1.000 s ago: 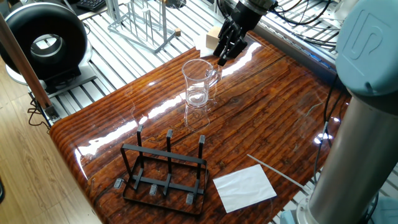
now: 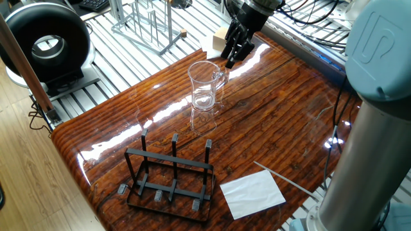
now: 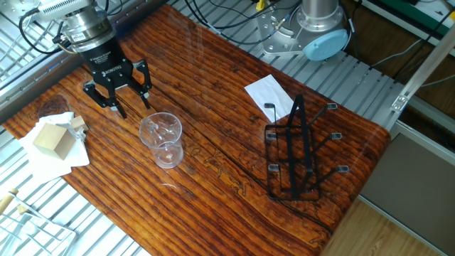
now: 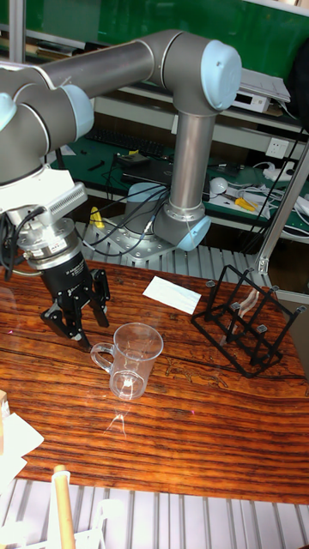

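Note:
A clear glass mug (image 2: pixel 203 86) stands upright on the glossy wooden table, its handle (image 4: pixel 103 356) turned toward my gripper. In the second exterior view the mug (image 3: pixel 165 139) is close to the fingertips but apart from them. My gripper (image 3: pixel 135 112) hangs over the table with its two black fingers spread, and nothing is between them. The third exterior view has the gripper (image 4: pixel 95 337) at the handle side of the mug; whether it touches the handle is hard to tell there. A black metal rack (image 2: pixel 170 186) with several upright prongs stands at the other end of the table.
A white sheet (image 3: pixel 270 97) lies flat beside the rack. Near the table corner, a wooden block (image 3: pixel 54 141) rests on white paper. The robot's column (image 2: pixel 363 157) rises past one table edge. Bare wood lies between mug and rack.

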